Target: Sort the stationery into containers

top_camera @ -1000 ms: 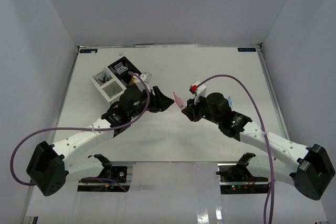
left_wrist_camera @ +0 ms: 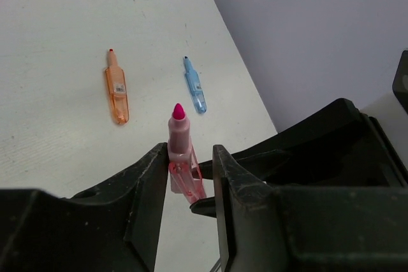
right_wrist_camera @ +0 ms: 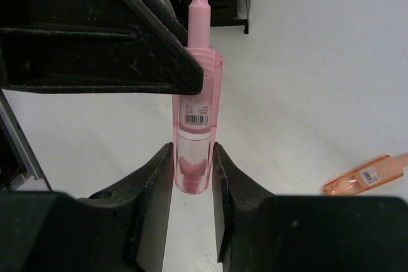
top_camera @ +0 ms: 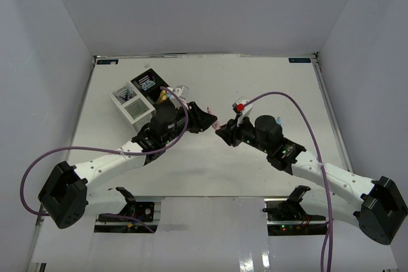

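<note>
A pink highlighter stands nearly upright in the right wrist view, my right gripper shut on its clear lower end. From the other side my left gripper reaches round its upper part, its fingers still part open. In the left wrist view the highlighter lies close to one finger, and a gap shows beside the other finger. Both grippers meet above the middle of the table in the top view. On the table lie an orange highlighter and a blue highlighter.
At the back left stand a white compartment box and a black container with things in it. Something yellow shows beside my left arm. The back middle of the table is clear.
My left gripper has moved right and closed in around the pink highlighter's upper part. The right gripper has shifted slightly left, keeping its hold on the highlighter.
</note>
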